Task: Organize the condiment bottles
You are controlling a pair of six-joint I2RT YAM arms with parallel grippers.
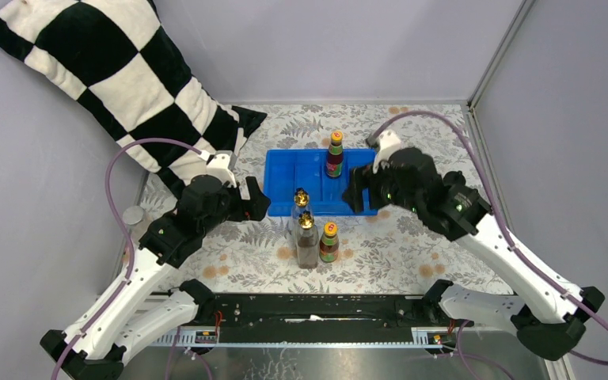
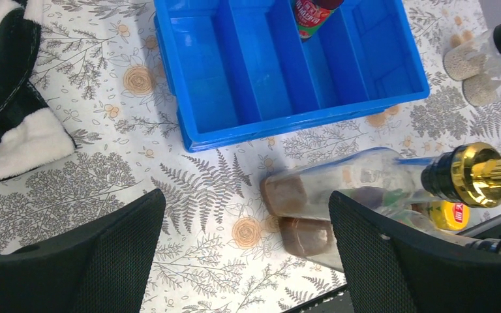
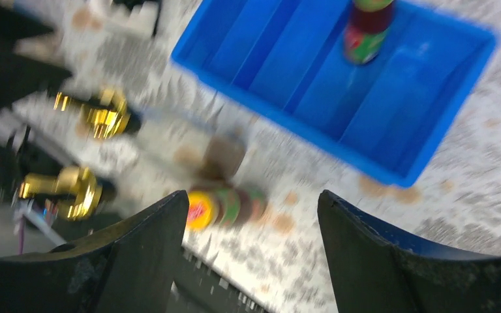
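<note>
A yellow-capped sauce bottle [image 1: 334, 157] stands upright in the blue compartmented tray [image 1: 285, 178], in the middle part. In front of the tray, another yellow-capped bottle [image 1: 329, 245] stands on the table beside two clear bottles with gold tops, a nearer one [image 1: 307, 245] and one [image 1: 301, 203] behind it. My right gripper [image 1: 356, 198] hovers over the tray's right side; its fingers [image 3: 372, 261] are apart with nothing between them. Left of the tray my left gripper [image 1: 258, 198] hangs open and empty. In the left wrist view the clear bottles [image 2: 359, 182] lie beyond its right finger.
A checkered cushion [image 1: 119, 63] leans at the back left. Shakers with dark lids [image 2: 473, 62] show at the right of the left wrist view. The patterned table has two dark-lidded shakers on it right of the tray [image 1: 435, 214].
</note>
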